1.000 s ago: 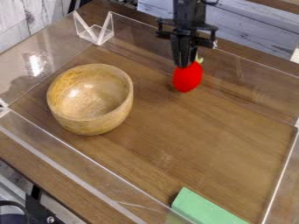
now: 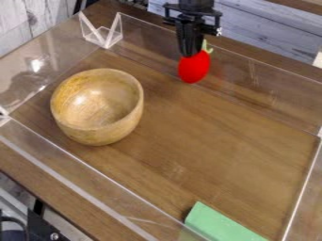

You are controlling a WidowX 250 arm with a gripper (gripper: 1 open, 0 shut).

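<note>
At the upper middle of the camera view, my black gripper (image 2: 193, 45) points down just above a red object (image 2: 194, 68) with a pale green top, like a strawberry or pepper. Its fingers look close together. Whether they touch or grip the red object is not clear, as they partly cover its top.
A wooden bowl (image 2: 97, 108) sits on the left of the wooden tray floor. A green block (image 2: 224, 226) lies at the bottom right. Clear plastic walls edge the area, with a white bracket (image 2: 104, 33) at the upper left. The middle and right are otherwise clear.
My gripper has risen toward the back and shifted slightly left. The red object has moved a little up and left in the view from where it was a second ago.
</note>
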